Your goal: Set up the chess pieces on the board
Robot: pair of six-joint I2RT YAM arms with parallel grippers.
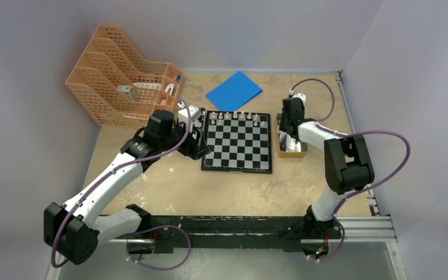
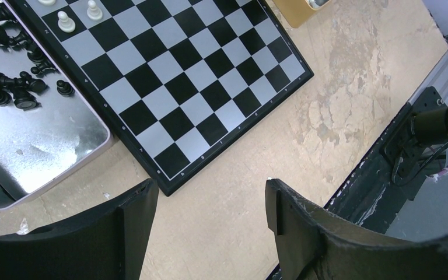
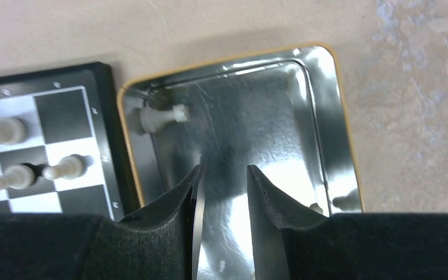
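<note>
The chessboard [image 1: 237, 166] carries a back row of white pieces along its far edge, with several white pawns in front, such as the pawn [image 2: 65, 22]. My right gripper is over the tan-rimmed tray [image 3: 343, 111], its fingers part open with nothing between them. A white piece [image 3: 164, 117] lies on its side in that tray's corner, apart from the fingers. Low in the same view, other small pieces are largely hidden by the gripper. My left gripper stands wide open and empty near the board's corner.
Left of the board, a metal tray [image 2: 58, 131] holds several black pieces lying jumbled. A blue sheet [image 1: 234, 91] lies behind the board, and an orange rack [image 1: 102, 73] stands at the back left. The table in front of the board is clear.
</note>
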